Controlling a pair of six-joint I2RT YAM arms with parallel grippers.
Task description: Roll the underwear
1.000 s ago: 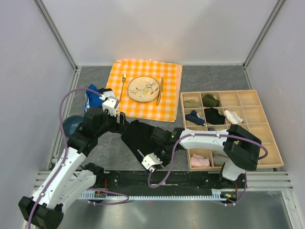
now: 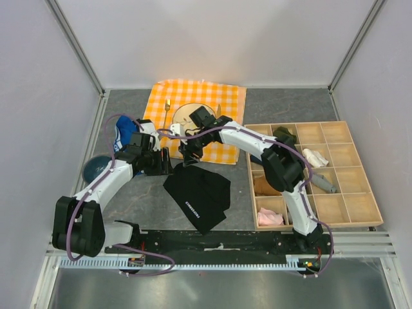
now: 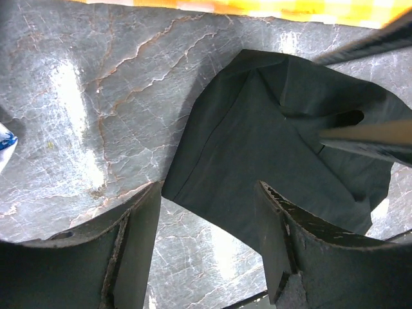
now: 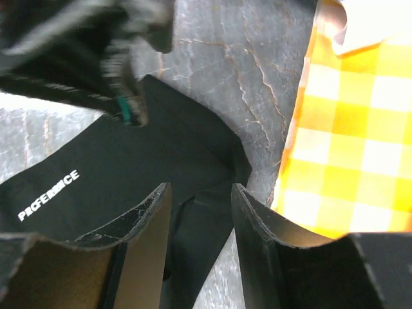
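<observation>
Black underwear [image 2: 196, 193] with white lettering lies spread on the marble surface, just in front of the checkered cloth. My left gripper [image 2: 159, 161] hangs over its upper left corner; in the left wrist view its fingers [fingers apart] straddle that fabric with nothing gripped. My right gripper [image 2: 190, 154] is above the upper edge, and in the right wrist view its open fingers frame the folded edge of the fabric from above.
An orange checkered cloth [image 2: 228, 96] with a plate, fork and knife fills the back. A wooden compartment box [image 2: 347, 180] with folded clothes stands right, a blue bowl [image 2: 94, 168] and blue-white cloth [image 2: 125, 132] left.
My right arm has swung from the underwear's front part up to its back edge, over the plate's side. The left arm has shifted and turned slightly near the upper left corner.
</observation>
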